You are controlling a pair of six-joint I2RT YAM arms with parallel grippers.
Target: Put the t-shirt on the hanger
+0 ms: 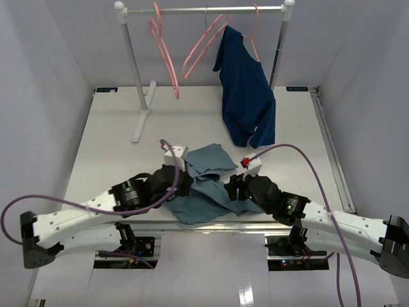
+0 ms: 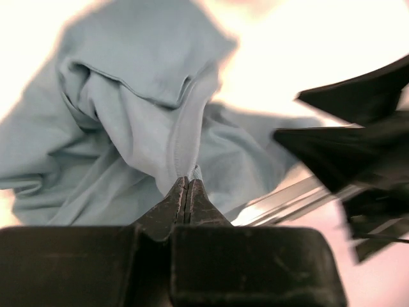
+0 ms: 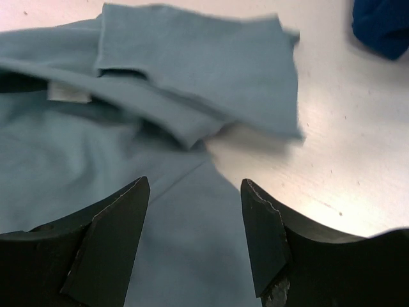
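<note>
A grey-blue T-shirt [image 1: 211,152] lies crumpled near the table's front. In the left wrist view my left gripper is shut on a pale fold of the shirt [image 2: 140,77], which it lifts above the rest. My right gripper stands open over the shirt [image 3: 198,51]. Pink hangers [image 1: 167,57] hang on a white rail [image 1: 180,11]; one at the right carries a navy shirt [image 1: 246,102].
The table [image 1: 108,128] is clear to the left and behind the grey-blue shirt. The rack's foot [image 1: 140,121] stands at the back left. The navy shirt hangs low at the back right.
</note>
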